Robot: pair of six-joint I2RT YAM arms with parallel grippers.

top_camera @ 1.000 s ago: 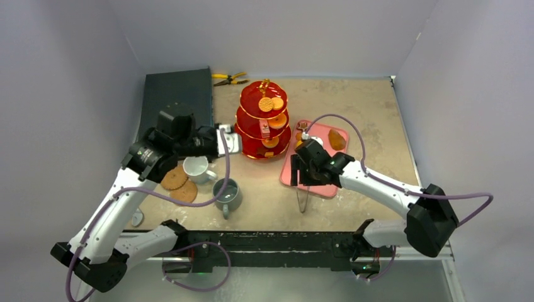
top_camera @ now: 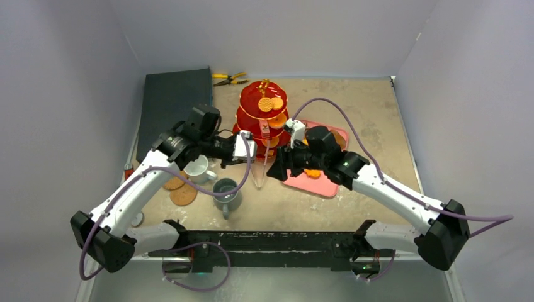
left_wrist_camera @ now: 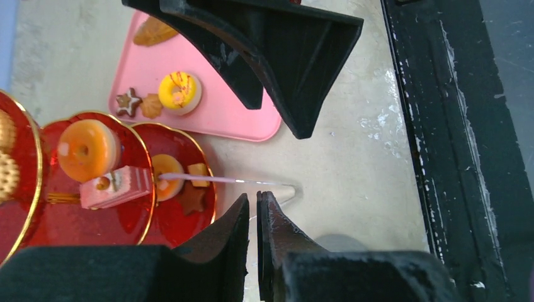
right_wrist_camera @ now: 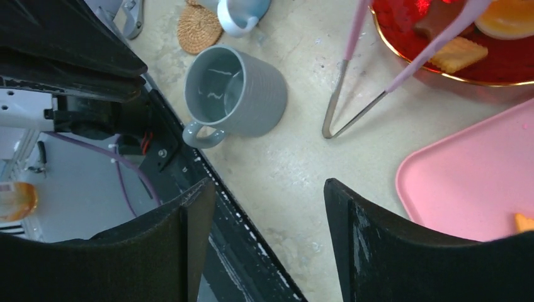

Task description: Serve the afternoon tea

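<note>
A three-tier red stand holds donuts, a pink cake slice and biscuits. Pink-handled tongs lie beside it, handles over the bottom tier. My left gripper hangs above them; in its own view the fingertips are close together, nothing visible between them. My right gripper stands just right of the tongs, fingers apart, empty. A pink tray holds a donut, a star piece and a croissant.
A grey mug and white cup stand at the left with woven coasters. A dark board and pliers lie at the back. The back-right table is free.
The tongs have moved left from the tray to before the stand, along with my right gripper. My left gripper has moved right, toward the right one.
</note>
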